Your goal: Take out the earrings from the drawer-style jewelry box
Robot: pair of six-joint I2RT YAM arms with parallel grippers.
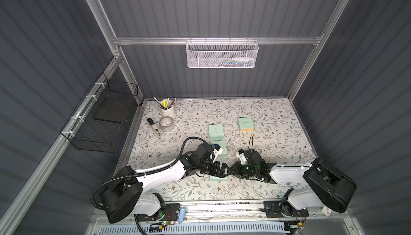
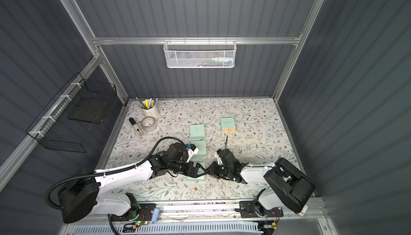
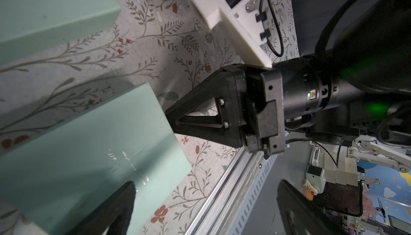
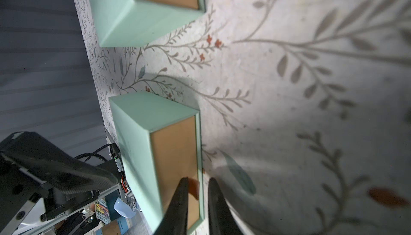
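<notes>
The nearest mint jewelry box (image 3: 98,145) lies flat; its tan drawer front (image 4: 173,153) is closed and faces my right gripper. A small brown tab (image 4: 194,187) shows low on that front. My right gripper is at the drawer front, its fingers (image 4: 179,209) a narrow gap apart around the tab's place; a grip on it cannot be made out. My left gripper is open over the box, one blurred finger (image 3: 115,209) crossing its top and the other out past it. Earrings are nowhere in sight.
Two more mint boxes, a middle one (image 1: 221,148) and a farther one (image 1: 216,131), stand behind in line. Another box (image 1: 245,124) with an orange front sits back right. Tape (image 1: 166,123), a marker (image 1: 154,127) and a pen cup (image 1: 168,110) occupy the back left.
</notes>
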